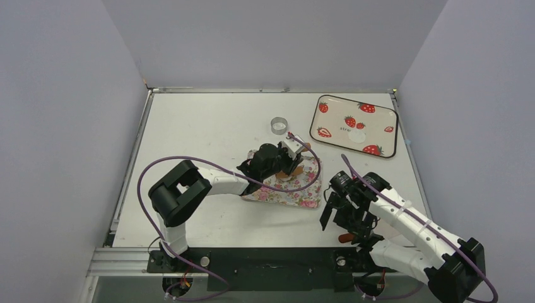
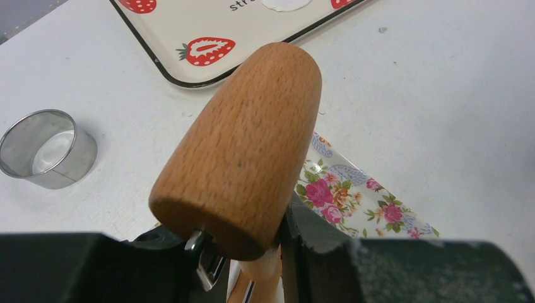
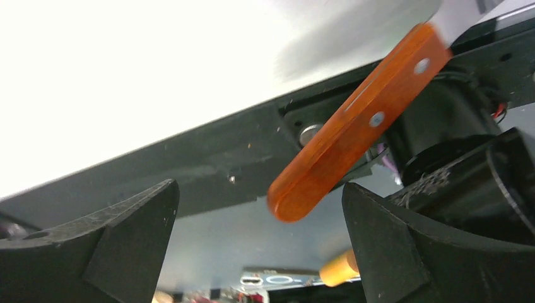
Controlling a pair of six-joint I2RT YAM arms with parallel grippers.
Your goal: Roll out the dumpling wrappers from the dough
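Note:
A wooden rolling pin [image 2: 236,145] fills the middle of the left wrist view, its handle end between the fingers of my left gripper [image 1: 291,163], over the floral mat [image 1: 281,198]; the gripper's exact hold is partly hidden, as is any dough beneath. My right gripper stands open near the front right edge, the orange wooden handle of a blade [image 3: 356,126] between its fingers. A pale dough round [image 1: 356,136] lies in the strawberry tray [image 1: 331,110].
A metal ring cutter [image 1: 279,125] stands behind the mat. The left half of the table [image 1: 164,126] is clear. The front rail runs beneath the right gripper.

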